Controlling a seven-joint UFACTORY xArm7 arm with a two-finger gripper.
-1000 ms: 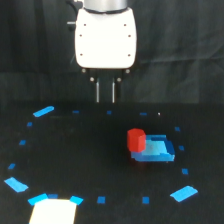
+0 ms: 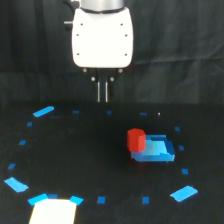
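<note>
My gripper (image 2: 102,101) hangs high over the table, pointing down. A narrow gap shows between its two thin fingers, and nothing is in it. Farther right and well below, a red block (image 2: 137,141) stands at the left part of a small blue tray (image 2: 170,146), hiding that side of it. Whether the block rests inside the tray or against its edge is hard to tell. The tray's lighter blue floor shows to the right of the block.
Blue tape strips (image 2: 43,111) and small blue squares mark the dark table (image 2: 80,150). At the bottom left lies a pale, bright square (image 2: 53,212), cut by the frame. The table below my gripper is clear.
My gripper has shifted slightly to the left, and its fingers now stand closer together. The red block and the tray have stayed put.
</note>
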